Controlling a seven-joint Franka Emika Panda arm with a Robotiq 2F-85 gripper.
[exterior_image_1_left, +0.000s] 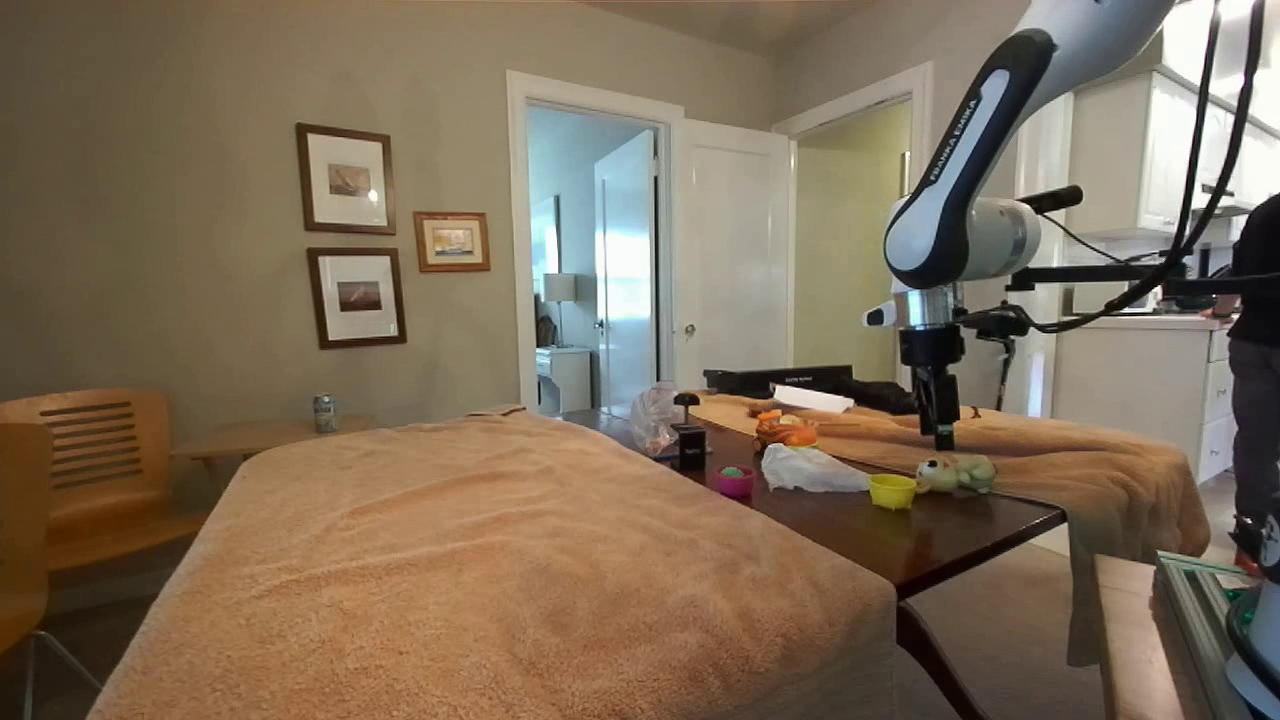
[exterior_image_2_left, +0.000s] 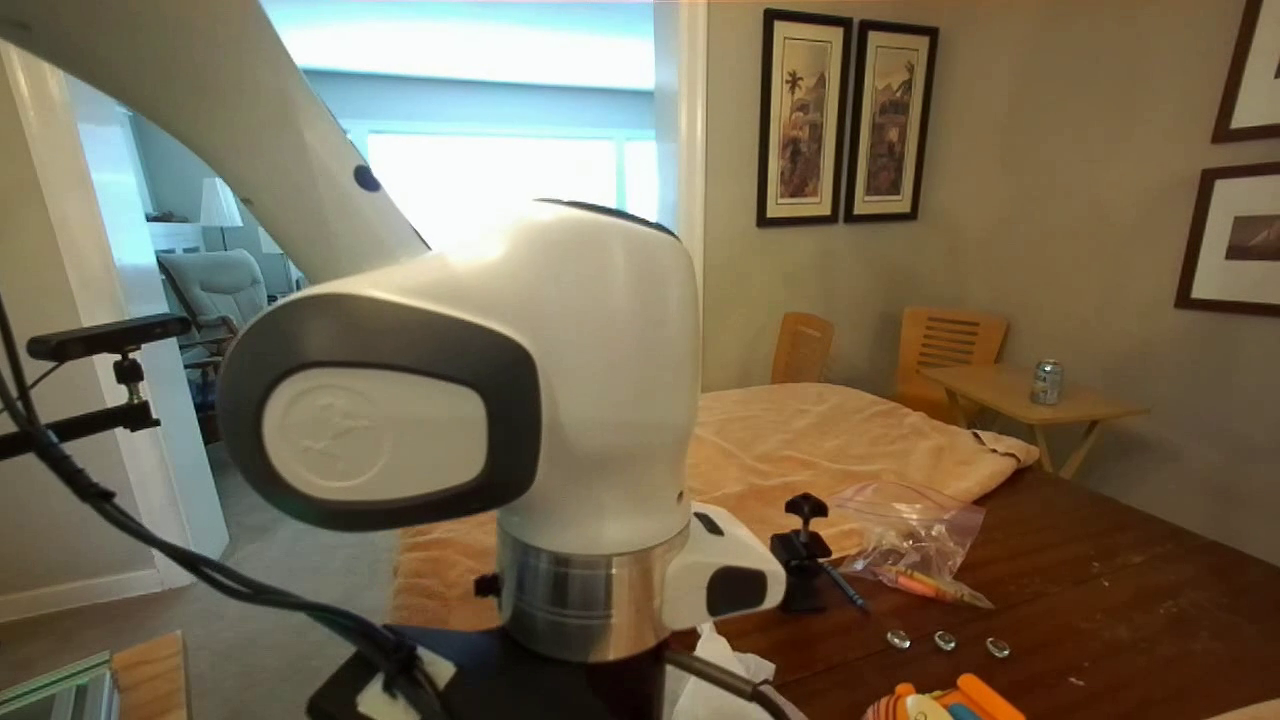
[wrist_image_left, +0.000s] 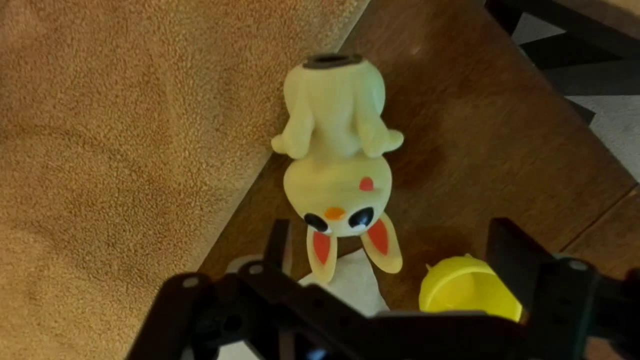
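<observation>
A pale yellow-green bunny figure (wrist_image_left: 336, 135) lies on the dark table, its ears toward my gripper in the wrist view. My gripper is open above the table with nothing between its fingers. From exterior view 1, the gripper (exterior_image_1_left: 938, 442) hangs just above the bunny (exterior_image_1_left: 956, 475), apart from it. Beside the bunny stands a small yellow cup (exterior_image_1_left: 891, 491); the wrist view shows that yellow cup (wrist_image_left: 471, 288) near one finger, partly hidden by it. A crumpled white sheet (wrist_image_left: 354, 279) lies past the bunny's ears. The gripper is hidden in exterior view 2.
A magenta cup (exterior_image_1_left: 734, 482) with something green inside, an orange toy (exterior_image_1_left: 786, 428), a black clamp (exterior_image_1_left: 691, 444) and a clear bag (exterior_image_2_left: 912, 534) share the table. Tan towels (exterior_image_1_left: 504, 564) flank the bare dark wood (exterior_image_1_left: 924, 546).
</observation>
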